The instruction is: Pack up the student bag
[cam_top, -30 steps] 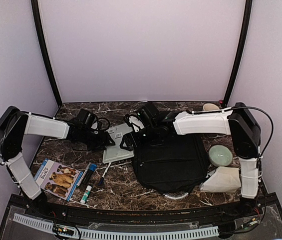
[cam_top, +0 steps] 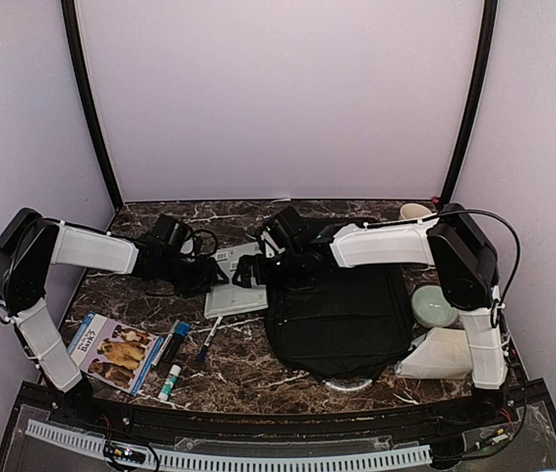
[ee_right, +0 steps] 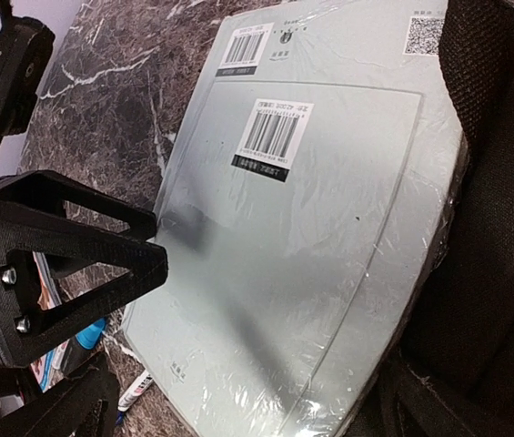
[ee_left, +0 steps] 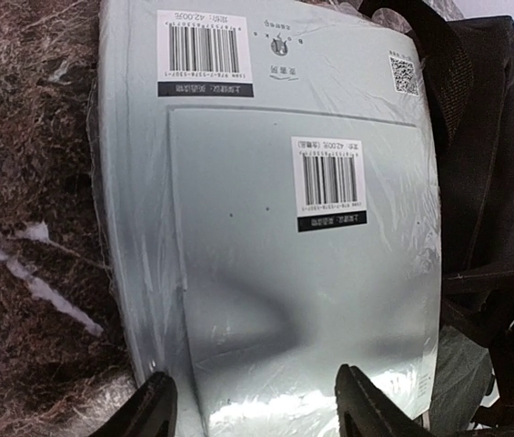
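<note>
A shrink-wrapped stack of pale grey-blue books (ee_left: pixel 238 228), barcodes up, lies on the marble table. Its right side borders the black bag (cam_top: pixel 341 320), and a bag strap overlaps its far corner in both wrist views. My left gripper (cam_top: pixel 218 275) is at the stack's left edge; in the left wrist view its fingers (ee_left: pixel 161 401) stand apart, with nothing clearly clamped. From the right, over the bag's edge, my right gripper (cam_top: pixel 248 270) reaches above the books, its fingers (ee_right: pixel 84 401) wide apart. Whether either gripper touches the stack I cannot tell.
At front left are a dog-picture book (cam_top: pixel 115 352), a dark case with a blue end (cam_top: pixel 172 342), a glue stick (cam_top: pixel 169 382) and a brush-like pen (cam_top: pixel 209 339). A green bowl (cam_top: pixel 435 306), white pouch (cam_top: pixel 437 354) and pale cup (cam_top: pixel 415 210) stand on the right.
My right arm and gripper have shifted slightly, the gripper a little left and farther back. The book stack sits slightly farther right. My left arm looks nearly still.
</note>
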